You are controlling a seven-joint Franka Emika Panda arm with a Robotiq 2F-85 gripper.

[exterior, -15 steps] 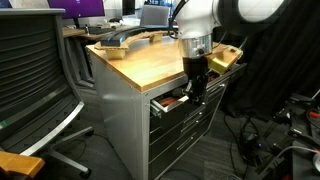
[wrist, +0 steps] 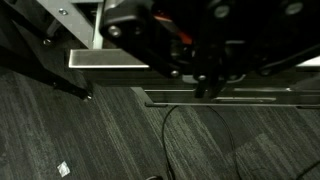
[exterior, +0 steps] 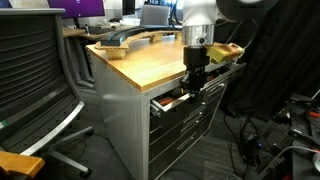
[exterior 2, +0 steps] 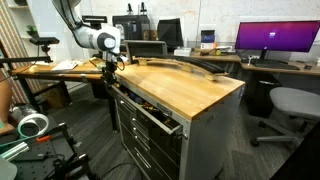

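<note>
The top drawer (exterior: pixel 168 103) of a grey metal cabinet (exterior: pixel 123 115) stands partly pulled out, with small items inside, some of them red or orange. My dark gripper (exterior: pixel 190 88) is at the drawer's front, below the white arm (exterior: pixel 199 40). In the wrist view the gripper overlaps the drawer's metal front edge (wrist: pixel 112 60) and looks shut on it, though the gripper's own body hides most of the contact. Exterior view 2 shows the open drawer (exterior 2: pixel 152 113) from the other side, with the gripper (exterior 2: pixel 110 78) at its far end.
A wooden top (exterior 2: pixel 185 83) covers the cabinet, carrying a basket (exterior: pixel 115 47) and other items. More drawers (exterior 2: pixel 150 145) beneath are shut. An office chair (exterior: pixel 42 80) stands left of the cabinet in exterior view 1. A cable (wrist: pixel 165 130) lies on the carpeted floor (wrist: pixel 105 135).
The white arm above the gripper has shifted and turned slightly. Gripper and drawer stay in nearly the same place, the drawer still partly out.
</note>
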